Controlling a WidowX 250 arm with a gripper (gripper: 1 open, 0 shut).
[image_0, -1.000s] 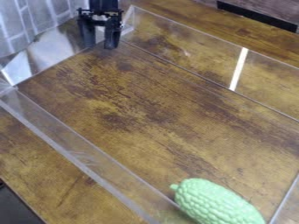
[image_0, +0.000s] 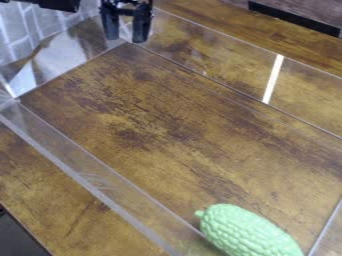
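A black gripper (image_0: 127, 22) hangs at the top left of the camera view, over the far left corner of a clear-walled bin (image_0: 74, 170). Its two fingers point down and stand apart, with nothing visible between them. A pale green bumpy bitter melon (image_0: 247, 230) lies in the bin's near right corner, far from the gripper and partly cut off by the frame's lower edge.
The bin stands on a brown wooden surface (image_0: 40, 200). A white strip (image_0: 273, 80) shows at the far wall. The middle of the bin is clear. A dark ledge (image_0: 301, 8) runs at the top right.
The gripper has risen slightly in the view, moving slightly right over the last second. The bitter melon has not moved.
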